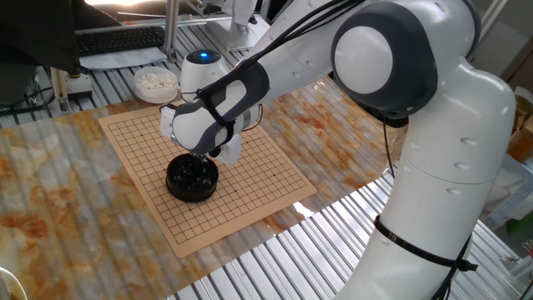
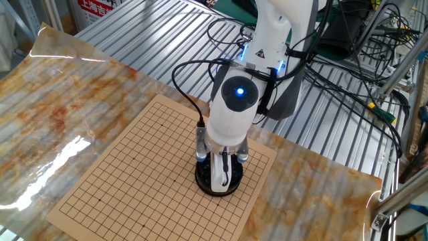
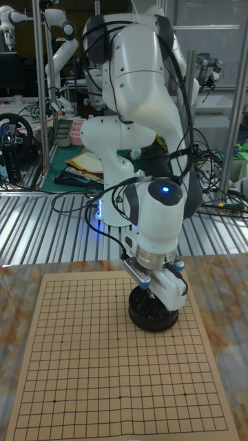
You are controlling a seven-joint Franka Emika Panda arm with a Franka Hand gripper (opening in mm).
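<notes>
A round black bowl (image 1: 191, 190) filled with black stones stands upright on the tan gridded board (image 1: 250, 192). Over its far rim, in exterior view 1, the tip of my gripper (image 1: 198, 156) reaches down to the stones. Exterior view 2 has the gripper's white body covering much of the bowl (image 2: 204, 187). In exterior view 3 the bowl (image 3: 149, 320) sits toward the board's far right part, with the gripper's body above its right side. The fingertips are hidden or too dark to make out, so whether they hold a stone does not show.
A white bowl (image 1: 156, 85) of white stones stands off the board's far corner. A keyboard (image 1: 121, 41) lies behind it. Most of the board's grid is bare. Slatted metal table (image 3: 44, 228) lies between the marbled sheet and the arm's base.
</notes>
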